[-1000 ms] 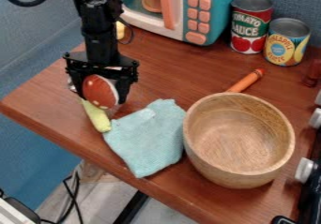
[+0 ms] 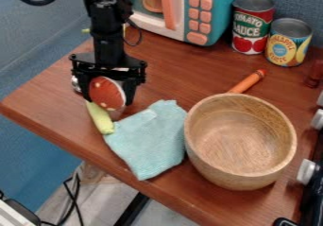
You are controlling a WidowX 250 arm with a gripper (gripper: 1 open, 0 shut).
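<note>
My black gripper [image 2: 108, 76] hangs over the left part of the wooden table, around a red round object [image 2: 106, 94] with a pale edge. Whether its fingers grip that object or only surround it is hard to tell. A pale yellow, long object [image 2: 100, 118] lies just in front, beside a folded light-blue cloth [image 2: 147, 141].
A wooden bowl [image 2: 239, 161] sits at the right front, with an orange stick-like object [image 2: 246, 82] behind it. A toy microwave [image 2: 176, 10] and two cans [image 2: 251, 29] stand at the back. Dark objects line the right edge. The table's middle is fairly clear.
</note>
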